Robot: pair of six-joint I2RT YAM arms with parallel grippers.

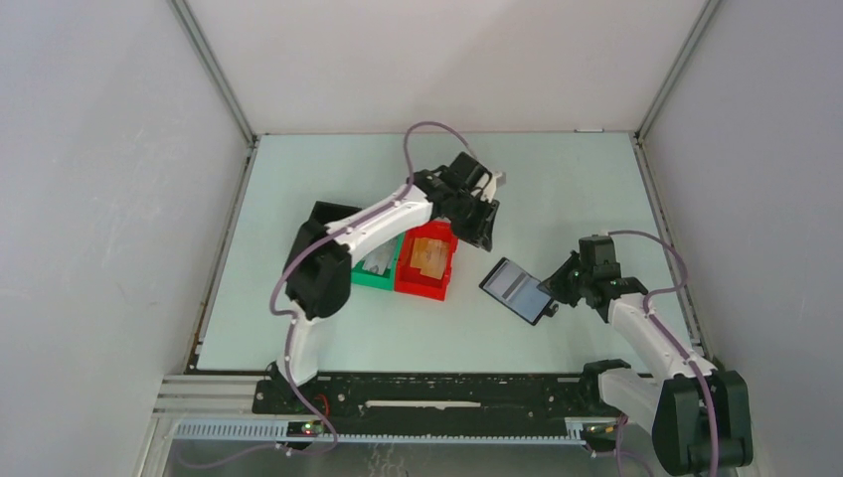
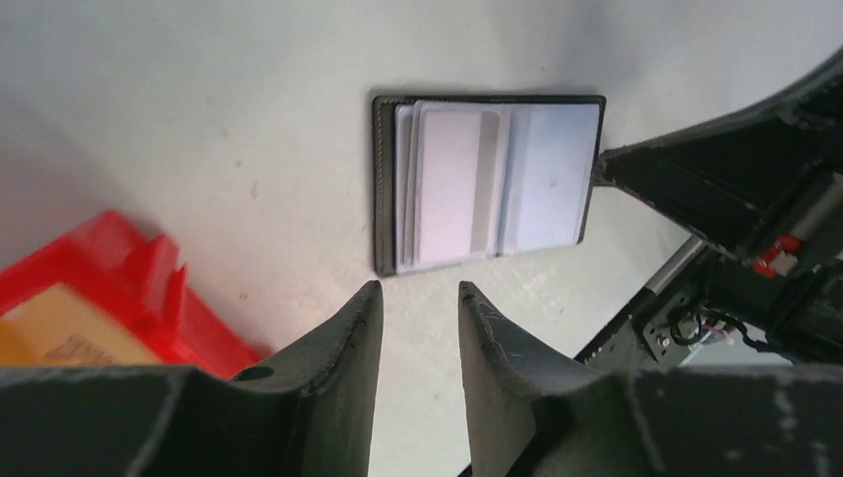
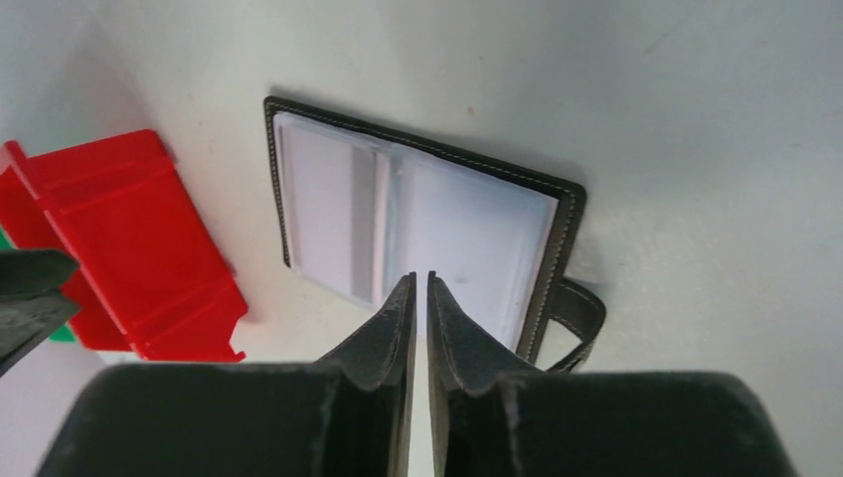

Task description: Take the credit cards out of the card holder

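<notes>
The card holder lies opened flat on the table, black-edged with a stitched border and pale sleeves. In the left wrist view, layered whitish card pockets fill one side of it. My left gripper is part open above the table short of the holder, nothing between its fingers. Over the holder's lower edge in the right wrist view hovers my right gripper, its tips a narrow gap apart with nothing seen between them. A black strap sticks out from the holder's edge. Whether cards sit in the sleeves cannot be told.
Left of the holder stand a red bin with an orange-tan item inside, a green bin with clear packets, and a black bin. The table's back right is bare.
</notes>
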